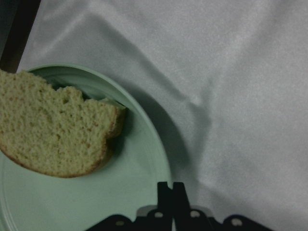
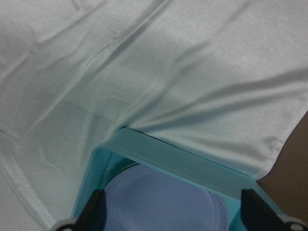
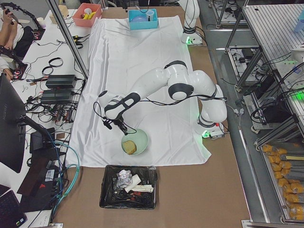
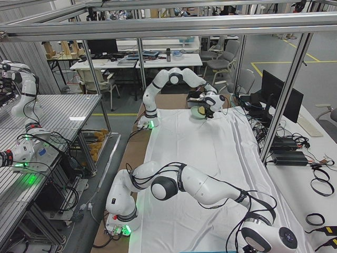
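A pale green plate (image 3: 140, 135) holding a slice of bread (image 3: 128, 147) lies on the white cloth. My left gripper (image 3: 123, 130) is at the plate's rim; in the left wrist view its fingertips (image 1: 163, 192) are together over the rim, right of and below the bread, with the rim held between them. At the far end, my right gripper is open above a blue box (image 2: 178, 163) with a blue-lavender plate (image 2: 159, 202) inside.
A black lined bin (image 3: 128, 198) with crumpled foil and wrappers stands on the brown tabletop below the cloth. A red box (image 3: 88, 15) with items is at the far left. The middle of the cloth is free.
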